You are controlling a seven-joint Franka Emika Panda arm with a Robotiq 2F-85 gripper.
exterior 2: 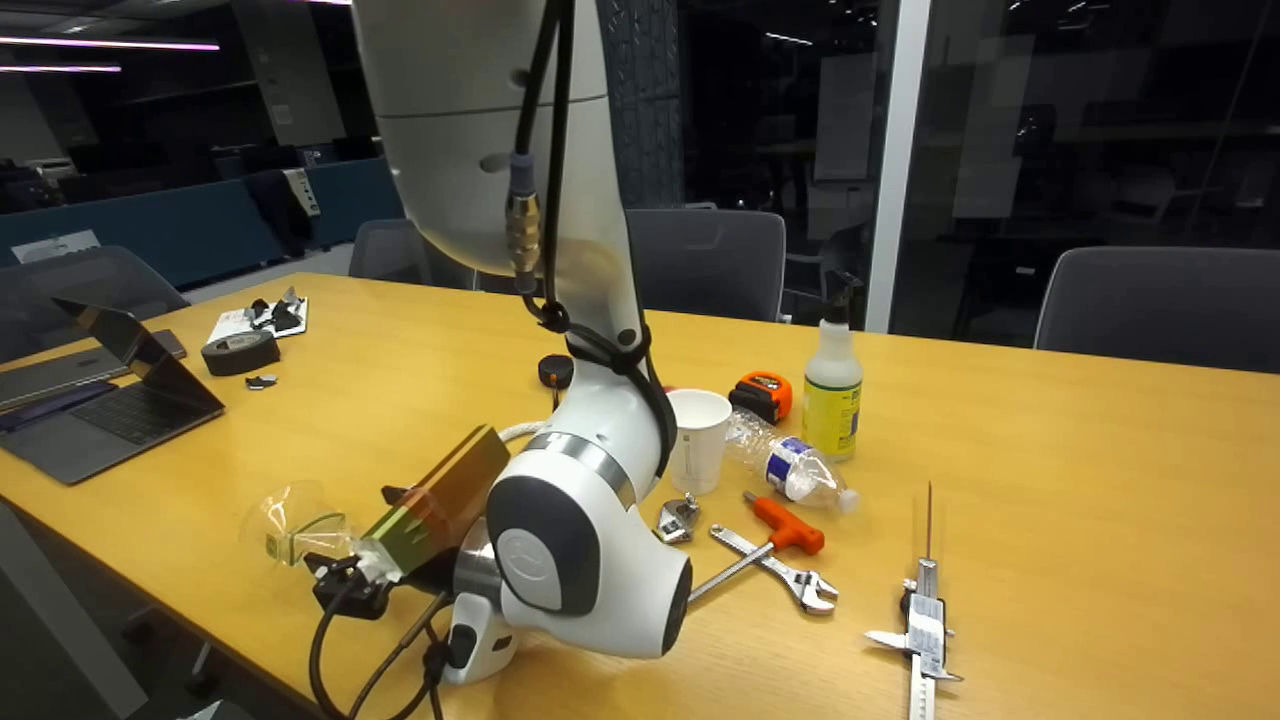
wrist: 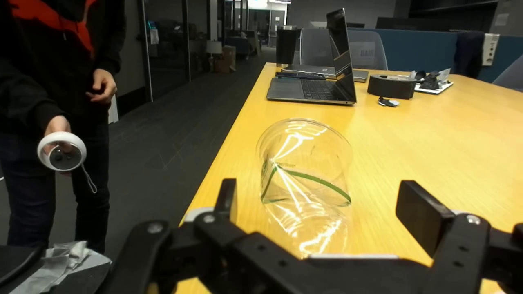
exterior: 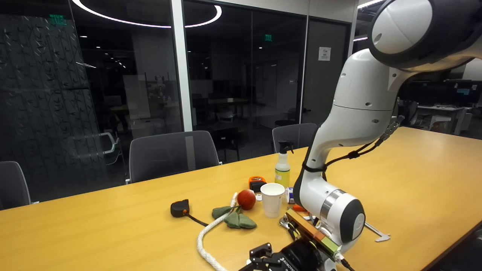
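Note:
A clear plastic cup with a green stripe (wrist: 318, 179) is on the table in the wrist view, ahead of my gripper and between the lines of its two fingers. Bare gaps show on both sides of the cup, so neither finger touches it there. The fingers are wide open. In exterior view 2 the same clear cup (exterior 2: 294, 516) appears at the left, near the table's edge, just past the gripper. Exterior view 1 shows part of the black gripper low in the frame, with its fingertips partly cut off.
Behind the clear cup stand an open laptop (wrist: 318, 90) and a roll of black tape (wrist: 392, 87). A white paper cup (exterior: 272, 201), a spray bottle (exterior: 282, 169), a red fruit (exterior: 246, 199) and a white rope (exterior: 203, 241) lie elsewhere. A person stands beside the table edge.

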